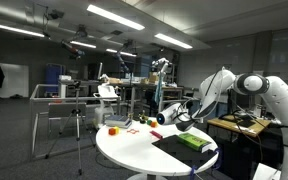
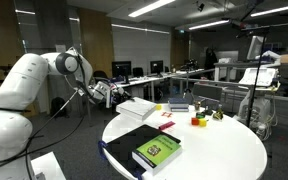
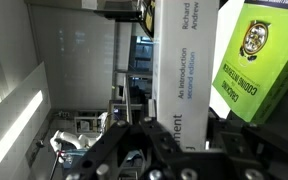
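Observation:
A thick white book [image 3: 184,60] with printed spine text stands between the fingers of my gripper in the wrist view, and the gripper is shut on it. Exterior view 2 shows the white book [image 2: 141,106] towards the far left of the round white table. Whether its underside touches the table is hard to tell. A green book [image 2: 156,150] lies flat on a black mat [image 2: 121,157] at the near side; its cover [image 3: 262,42] also appears right of the white book in the wrist view.
Red and yellow blocks [image 2: 198,122] sit at the far side of the table, with a red item [image 2: 166,126] nearer the white book. The tabletop's near right part is clear in exterior view 2. A tripod [image 1: 78,110] stands beyond the table.

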